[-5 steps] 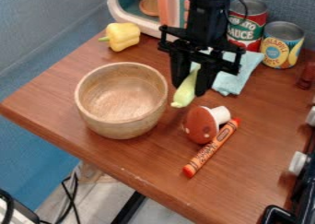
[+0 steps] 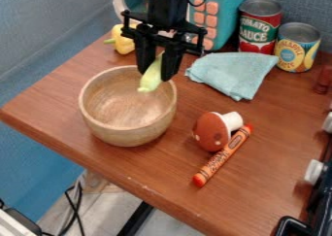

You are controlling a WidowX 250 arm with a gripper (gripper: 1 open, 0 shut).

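Observation:
My black gripper [image 2: 161, 51] hangs over the back right rim of a wooden bowl [image 2: 109, 118], shut on a pale yellow-green, elongated object [image 2: 153, 75] that points downward into the space above the bowl. The bowl stands empty, as far as I can see, at the left of the wooden table [image 2: 143, 172].
Right of the bowl lie a red mushroom toy [image 2: 212, 132] and an orange crayon [image 2: 222, 159]. A blue cloth [image 2: 234, 73], two cans [image 2: 259, 24] and a red item [image 2: 323, 83] are behind. A yellow object [image 2: 120, 41] sits back left. Black equipment [image 2: 312, 211] edges the right.
My gripper has moved left and up with the pale object, from beside the bowl to above its back right rim.

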